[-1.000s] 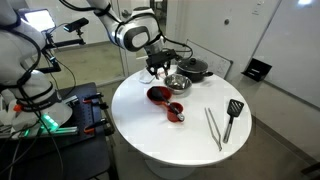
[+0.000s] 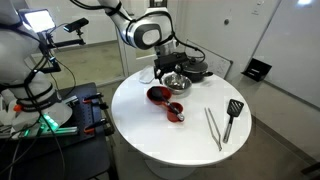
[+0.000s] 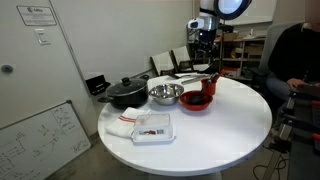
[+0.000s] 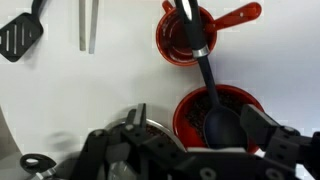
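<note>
My gripper (image 2: 172,73) hangs above the far half of the round white table, its fingers spread and empty. A black ladle (image 4: 224,128) lies with its head in a red bowl (image 4: 183,122), and its handle reaches over a small red saucepan (image 4: 172,40). In the wrist view both the bowl and the ladle head are partly covered by the fingers (image 4: 258,128). A silver metal pan (image 2: 178,84) stands beside the bowl, below the gripper in that view. Behind it is a black lidded pot (image 3: 127,93).
A black slotted spatula (image 2: 234,110) and metal tongs (image 2: 213,128) lie on the right side of the table (image 2: 160,145). A clear plastic box (image 3: 152,129) and a white cloth (image 3: 122,124) lie near the pot. The table's front part is bare.
Seen from exterior view 1, the arm and gripper have shifted to the right over the table. The cookware and utensils show no movement.
</note>
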